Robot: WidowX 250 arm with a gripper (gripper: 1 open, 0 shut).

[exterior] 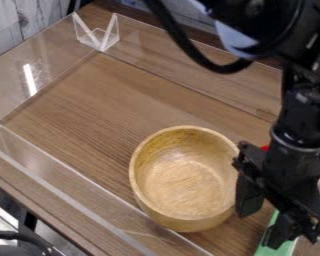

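My black gripper [263,208] is at the lower right, open, its fingers hanging over a green object [276,243] that lies on the wooden surface at the bottom edge. A tan round bowl [176,175] sits just left of the gripper. A small red item [267,149] is mostly hidden behind the gripper. Whether the fingertips touch the green object is unclear.
The wooden table [109,90] is mostly clear at the middle and upper left. A translucent white bracket-like object [97,30] stands at the back left. Dark cables run along the top and lower left.
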